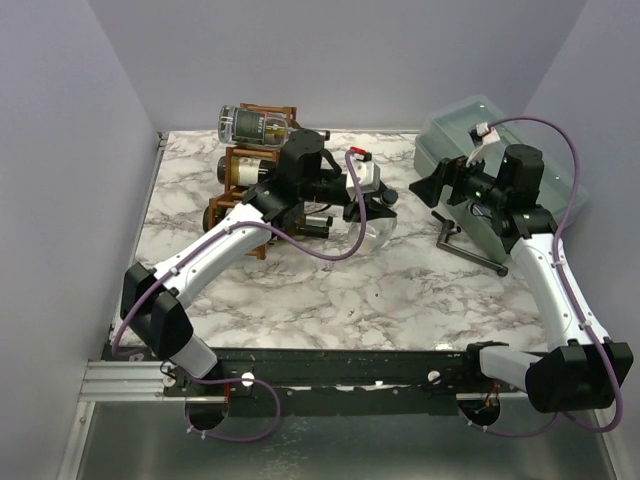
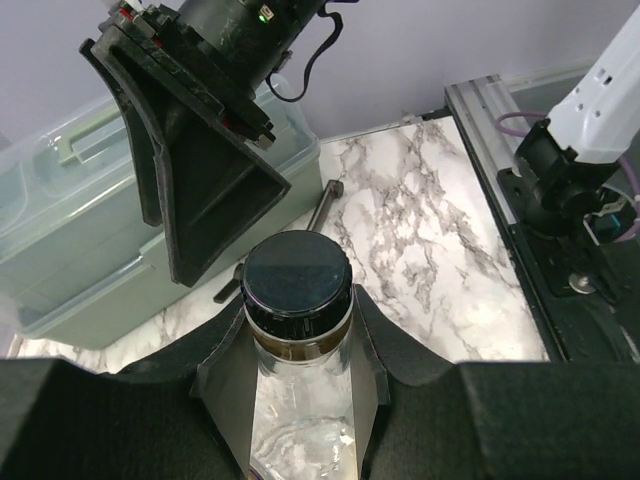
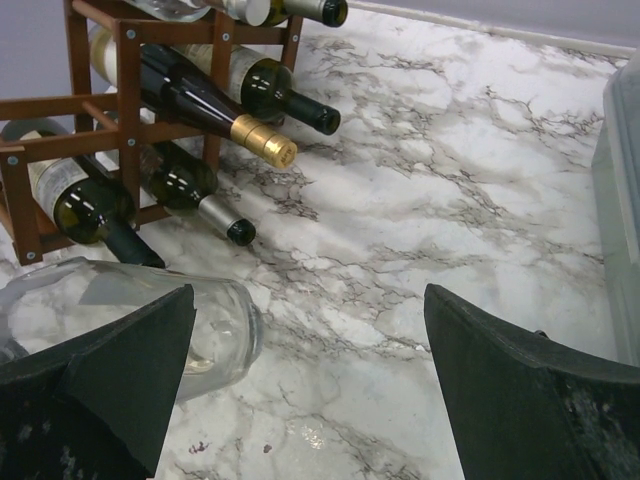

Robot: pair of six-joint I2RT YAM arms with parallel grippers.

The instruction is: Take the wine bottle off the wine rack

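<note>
A clear glass bottle (image 1: 380, 234) with a black cap (image 2: 297, 283) is off to the right of the wooden wine rack (image 3: 129, 95). My left gripper (image 1: 377, 206) is shut on its neck, one finger (image 2: 228, 392) to each side below the cap. In the right wrist view the bottle's empty body (image 3: 215, 325) lies tilted across the lower left, apart from the rack. To the right in the top view, my right gripper (image 1: 444, 188) stands open, with only bare table between its fingers. The left arm covers part of the rack from above.
Several bottles remain in the rack, including a large clear one (image 1: 252, 127) on top and a gold-necked one (image 3: 205, 105). A pale green bin (image 1: 455, 128) stands at the back right beside a dark bar (image 1: 470, 255). The marble table's front (image 1: 330, 315) is clear.
</note>
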